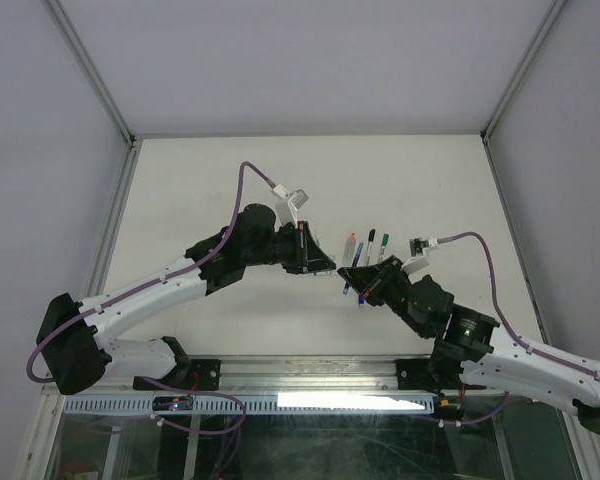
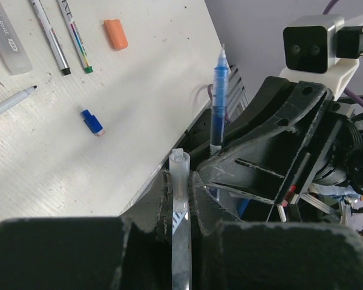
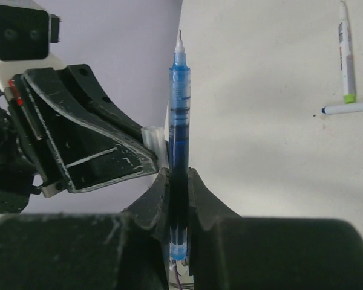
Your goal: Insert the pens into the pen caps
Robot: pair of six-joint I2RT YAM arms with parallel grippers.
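Observation:
Both grippers face each other over the middle of the table (image 1: pixel 220 180). My left gripper has a clear, translucent cap (image 2: pixel 179 169) between its fingertips, pointing up in its wrist view. My right gripper is shut on a blue translucent pen (image 3: pixel 179 121), its pointed tip exposed. In the left wrist view the pen stands just behind and right of the cap, apart from it in that view. In the top view the gap between the two grippers is small, and the held items are mostly hidden by the arms.
Several pens and markers, such as a white marker (image 3: pixel 345 54), lie on the table beside the grippers, with an orange eraser (image 2: pixel 116 34), a blue cap (image 2: pixel 92 122) and a clear case (image 2: pixel 6 37). The back and left of the table are clear.

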